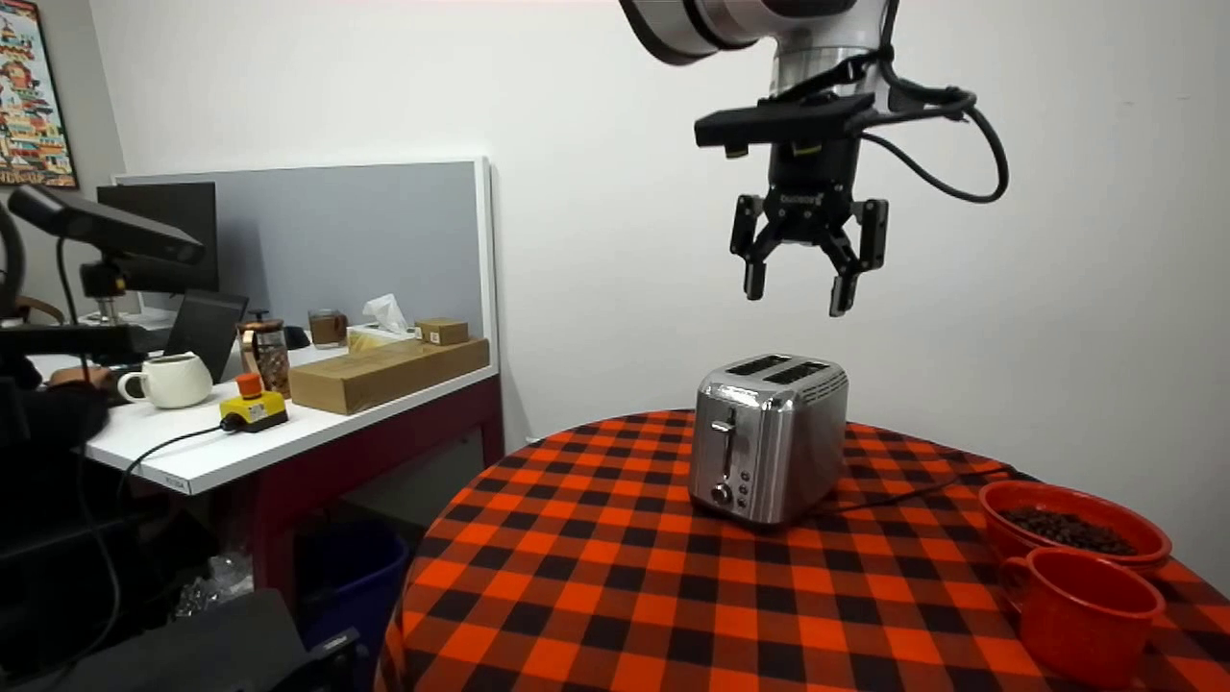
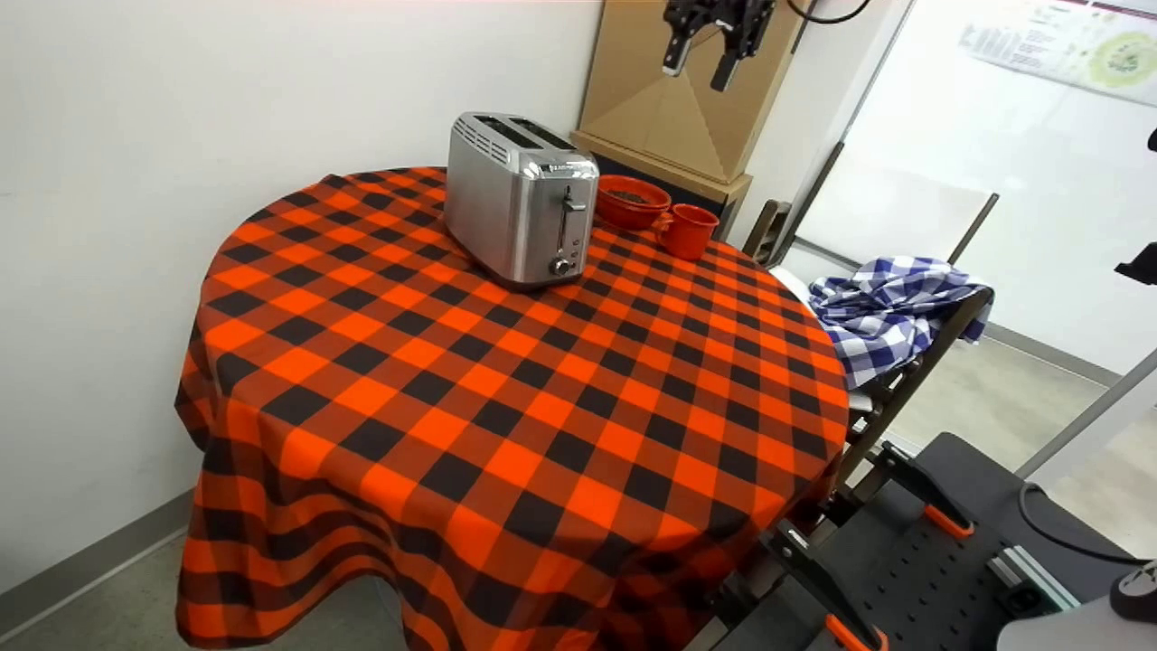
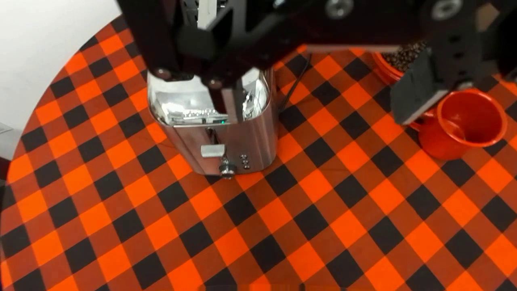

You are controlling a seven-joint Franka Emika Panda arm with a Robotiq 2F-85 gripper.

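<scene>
A silver two-slot toaster (image 1: 770, 444) stands upright on a round table (image 2: 434, 434) with a red and black checked cloth. Its lever (image 3: 213, 150) and dial face the table's front. To one side sit a red mug (image 1: 1087, 617) and a red bowl (image 2: 632, 204) holding dark beans, close together. High over the table, clear of everything on it, my gripper (image 1: 797, 298) is open with empty space between its fingers. In the wrist view, one finger (image 3: 232, 104) overlaps the toaster's top and the other partly covers the mug's handle side.
A black cord (image 1: 911, 494) runs from the toaster across the cloth toward the back right. The white wall stands close behind the table. The cloth in front of the toaster is bare. A chair with a blue checked cloth (image 2: 889, 315) stands beside the table.
</scene>
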